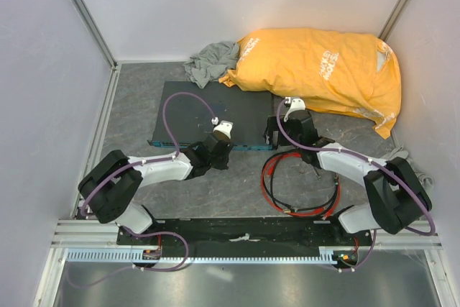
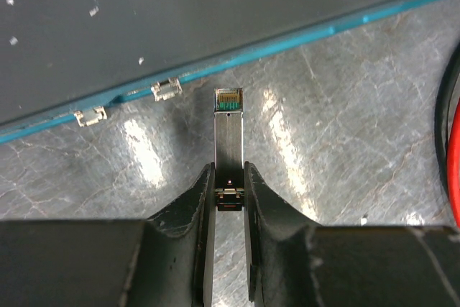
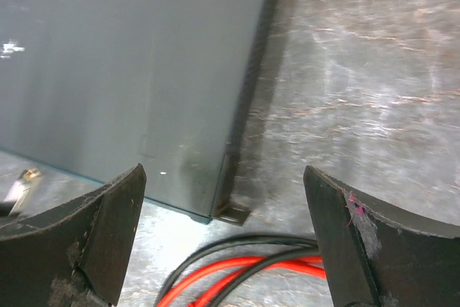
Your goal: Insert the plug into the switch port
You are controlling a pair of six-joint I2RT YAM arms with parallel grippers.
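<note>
A slim silver plug (image 2: 229,141) with gold contacts at its far end is held upright in the left wrist view. My left gripper is shut on its near end, and bare floor shows around it. The dark grey switch (image 1: 215,109) lies flat, its blue front edge (image 2: 273,44) ahead of the plug's tip, a gap apart in that view. Two metal modules (image 2: 167,89) stick out of this edge to the left of the plug. My right gripper stands open near the switch's front right corner, with nothing held between its fingers.
Red and black cables (image 1: 269,177) lie coiled on the floor at the front right. An orange bag (image 1: 323,70) and a grey cloth (image 1: 213,62) rest behind the switch. Clear floor (image 1: 241,185) lies in front of the blue edge.
</note>
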